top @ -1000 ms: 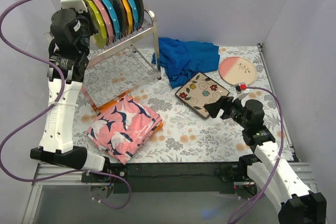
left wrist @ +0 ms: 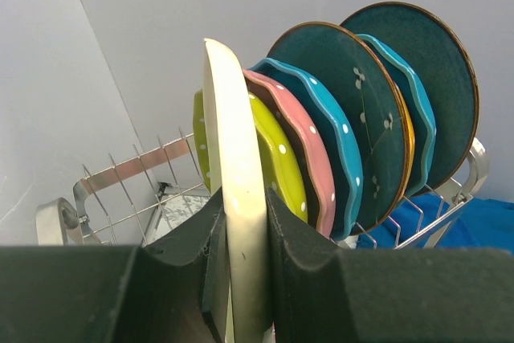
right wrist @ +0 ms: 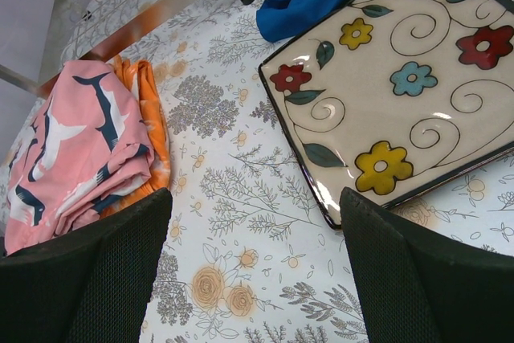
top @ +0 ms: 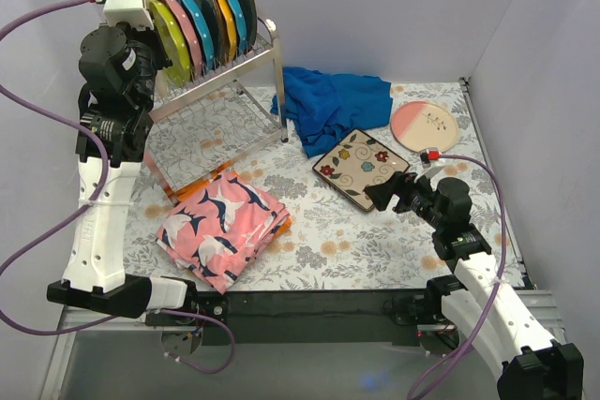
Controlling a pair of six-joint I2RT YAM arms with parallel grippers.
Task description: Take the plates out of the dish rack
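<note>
Up at the left end of the dish rack [left wrist: 135, 165], my left gripper is shut on a cream plate [left wrist: 231, 126], seen edge-on and upright. Just right of it stand a lime green plate [left wrist: 281, 158], a pink plate [left wrist: 309, 134], a blue plate [left wrist: 341, 138] and several more, dark, orange and blue, leaning in the slots. From above, the left arm hides the held plate. My right gripper hangs over the table with its fingers apart and nothing between them, beside a square flowered plate [right wrist: 393, 86] lying on the table.
A round pink-and-cream plate [top: 425, 126] lies at the table's right back. A blue cloth [top: 328, 105] is heaped beside the rack. Folded pink cloth [top: 223, 229] covers the front left. The table's front middle is bare.
The left arm shifted a little to the left over the last second, at the rack's left end. The right arm and the other plates look unmoved.
</note>
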